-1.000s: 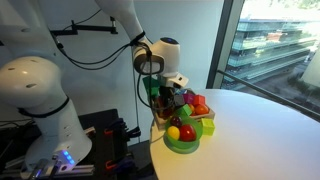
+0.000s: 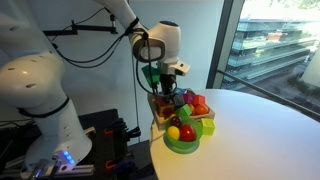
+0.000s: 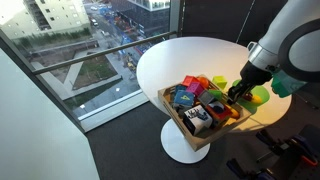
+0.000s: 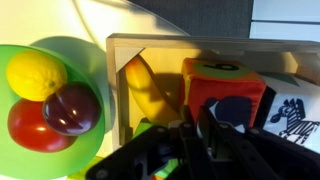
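Note:
My gripper hangs over the wooden box (image 4: 122, 50), its dark fingers low in the wrist view. Whether anything is between them is unclear. A yellow banana (image 4: 148, 92) lies along the box's near end, beside a red picture block (image 4: 222, 88) and a white zebra block (image 4: 293, 112). Outside the box, a green bowl (image 4: 82, 68) holds a lemon (image 4: 36, 75), a dark plum-like fruit (image 4: 72, 108) and a red fruit (image 4: 38, 122). In exterior view 1 the gripper (image 2: 168, 94) stands above the box's left part.
Several coloured blocks fill the box, among them a green block (image 2: 183, 111). A yellow-green block (image 2: 208, 127) sits on the table beside the bowl (image 2: 183, 146). The white table (image 2: 255, 135) is clear toward the right.
My arm has risen steadily over the box during the last second. The bowl, its fruit and the yellow-green block have stayed where they were.

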